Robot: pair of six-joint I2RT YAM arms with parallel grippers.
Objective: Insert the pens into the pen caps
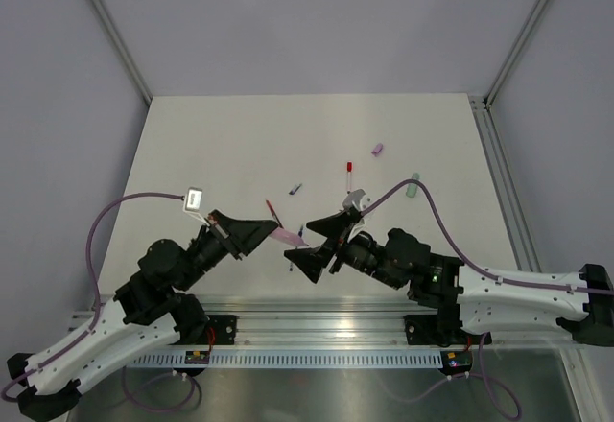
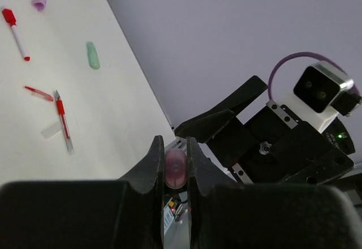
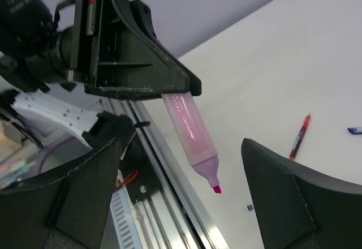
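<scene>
My left gripper [image 1: 260, 231] is shut on a pink marker [image 1: 288, 237], held in the air; in the right wrist view the pink marker [image 3: 192, 136] juts downward from the left fingers, its pink nib bare. In the left wrist view only its rounded end [image 2: 175, 167] shows between the fingers. My right gripper [image 1: 317, 245] stands open around the marker's free end, apart from it. A red pen [image 2: 63, 121], a red-capped marker [image 2: 17, 34], a small red piece [image 2: 38, 93], a purple cap [image 2: 39, 1] and a green cap [image 2: 93, 55] lie on the table.
A dark red pen [image 3: 300, 137] and a small blue piece [image 1: 295, 188] lie mid-table. The white table [image 1: 201, 144] is clear at its back left. A metal rail [image 1: 508, 201] edges the right side.
</scene>
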